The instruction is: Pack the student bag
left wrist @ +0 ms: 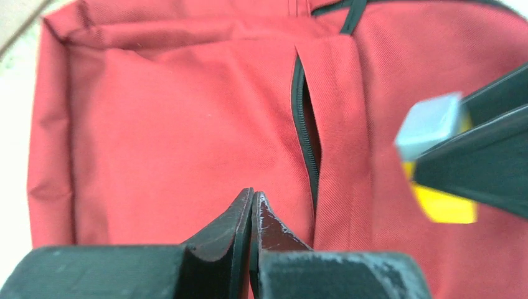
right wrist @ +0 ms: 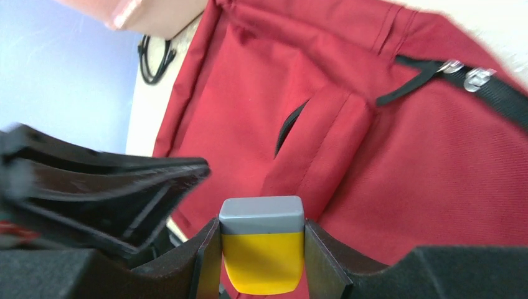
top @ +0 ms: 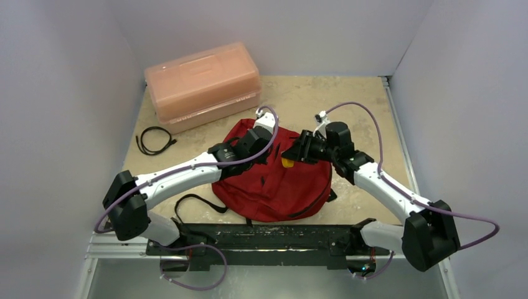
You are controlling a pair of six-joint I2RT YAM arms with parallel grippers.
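Note:
The red student bag [top: 277,193] lies flat across the middle of the table in the top view. A dark zipper [left wrist: 305,134] on it is parted in a narrow slit. Over the bag, my left gripper is shut, and nothing shows between its fingers; the slit runs just beyond its tips. To its right, my right gripper is shut on a small yellow block with a grey end [right wrist: 264,265], held above the bag's fabric. In the left wrist view the yellow block [left wrist: 445,202] appears blurred at the right edge.
A translucent orange box [top: 202,84] stands at the back left. A coiled black cable [top: 154,141] lies on the table's left side. A black strap [top: 199,198] trails from the bag's front left. Table surface is bare at the back right.

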